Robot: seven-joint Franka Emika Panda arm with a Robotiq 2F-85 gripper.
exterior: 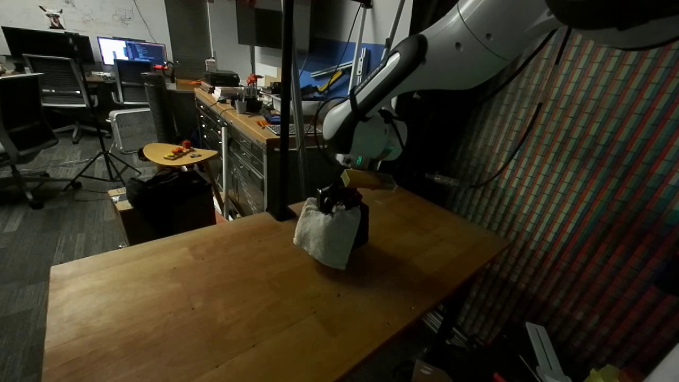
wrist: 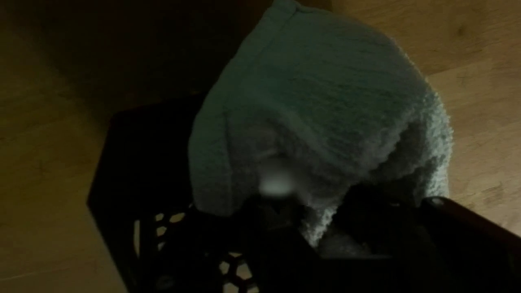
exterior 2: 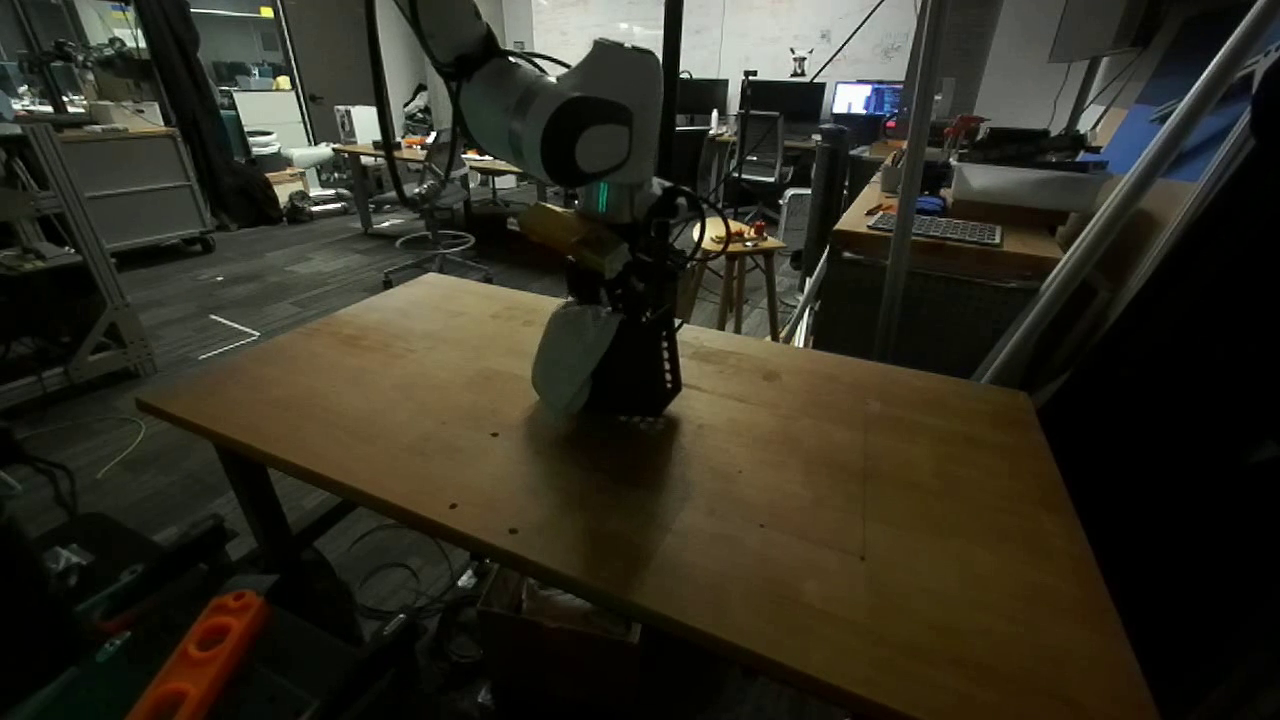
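A grey-white towel [exterior: 327, 234] hangs over the side of a black container [exterior: 363, 226] with a perforated wall. The dark gripper [exterior: 338, 200] is at the container's top, shut with something between its fingers. Its grip is on the towel, at the container's top. In the other exterior view, the container [exterior 2: 636, 367] is low over the table's middle, with a shadow below it. From the wrist, the towel [wrist: 317, 83] covers much of the container [wrist: 146, 161], and the fingertips are lost in darkness.
The wooden table [exterior: 210, 299] is otherwise bare, with wide free room around the container. A black upright post [exterior: 284, 127] stands at the table's back edge. Beyond it is a cluttered workbench [exterior 2: 858, 228].
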